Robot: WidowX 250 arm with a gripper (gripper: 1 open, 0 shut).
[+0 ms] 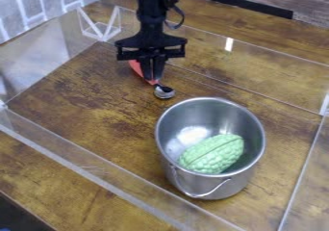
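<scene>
My black gripper [152, 58] is down low at the upper middle of the view, over a red-handled utensil [139, 71] with a metal head [164, 91]. The gripper hides much of the red handle. Its fingertips look close together; whether anything is between them cannot be made out. A steel bucket [175, 129] at the lower right holds a green, bumpy oblong item [213, 154].
The wooden tabletop [77, 119] is bare to the left of the bucket and at the upper right. Clear transparent panels run along the left and right sides.
</scene>
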